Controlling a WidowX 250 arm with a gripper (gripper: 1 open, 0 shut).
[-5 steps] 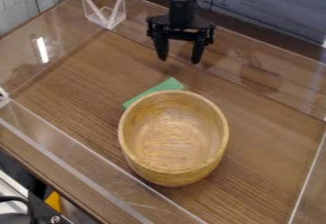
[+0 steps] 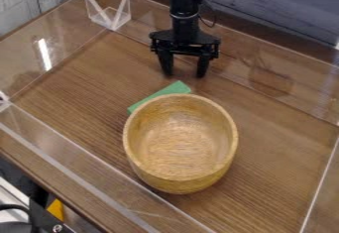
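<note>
My gripper [image 2: 184, 53] hangs at the top centre of the wooden table, open, its black fingers spread low over the surface with nothing visible between them. Below it lies a green flat block [image 2: 158, 93], partly behind a large tan bowl [image 2: 180, 168] in the lower middle.
The table [image 2: 73, 88] is mostly clear to the left and right. A clear plastic object [image 2: 7, 101] is at the left edge. A dark wall edge runs along the top, and dark items with cables sit at the bottom left corner.
My gripper has come slightly forward and down toward the green block over the last second. The block and bowl have not moved.
</note>
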